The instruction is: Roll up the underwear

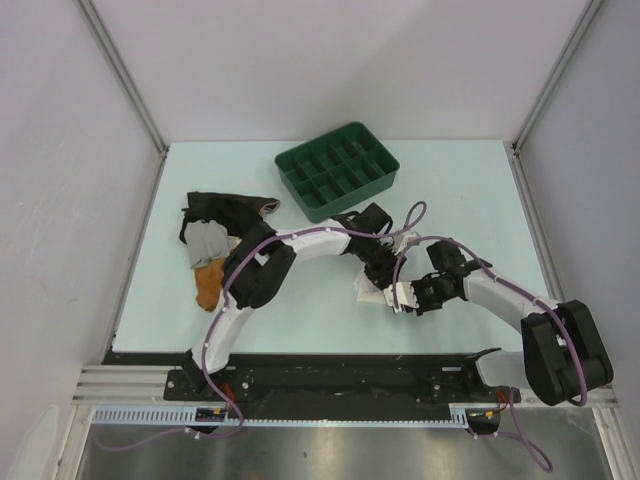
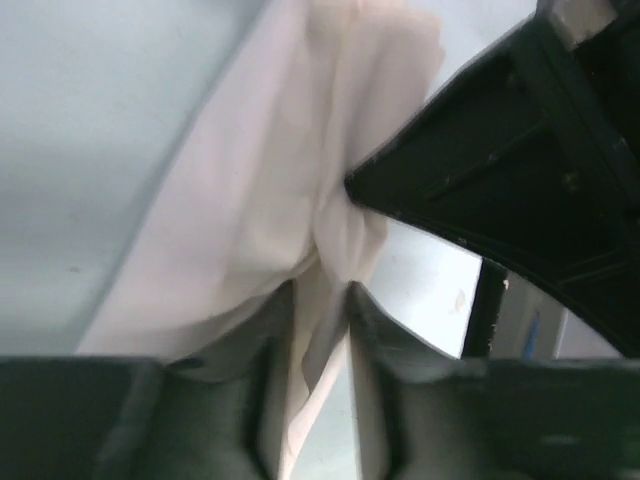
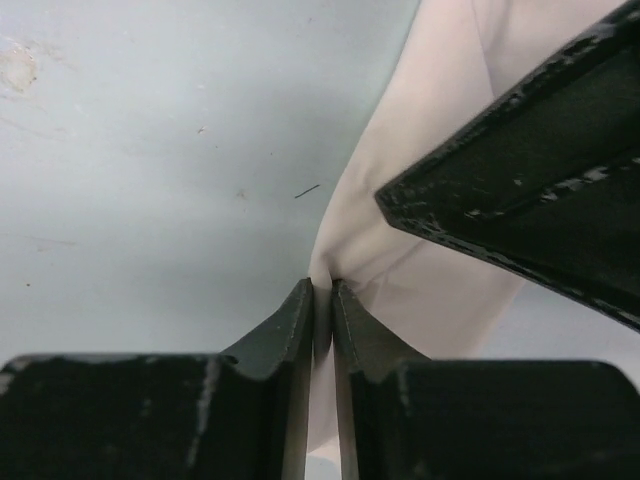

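Note:
The pale pink underwear (image 1: 367, 287) lies in the middle right of the table, largely hidden by both arms in the top view. In the left wrist view, the fingertips of my left gripper stand slightly apart around a fold of the underwear (image 2: 230, 190); blur hides whether they grip it. A thin fold of the underwear (image 3: 385, 240) is pinched between the fingertips of my right gripper. Both grippers are close together, and a dark part of the opposite arm juts into each wrist view from the right.
An empty dark green divided box (image 1: 335, 170) stands at the back. On the left lies a pile of clothing, with a black garment (image 1: 225, 210), a grey garment (image 1: 207, 243) and a brown garment (image 1: 209, 284). The front left of the table is bare.

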